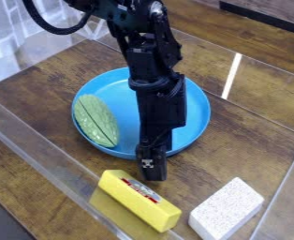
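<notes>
A black robot arm reaches down from the top centre over a blue bowl [188,108], and its gripper [154,167] hangs at the bowl's front rim, open, just above the wooden surface. A pale green leaf-like piece [95,120] lies in the left part of the bowl. In front of the gripper lies a yellow block [139,200] with a red and white label. Whether anything sits beneath the fingertips is hidden.
A white speckled block [225,208] lies at the front right. Clear plastic edges run along the left and right of the workspace. Bare wood [43,84] shows left of the bowl and at the upper right.
</notes>
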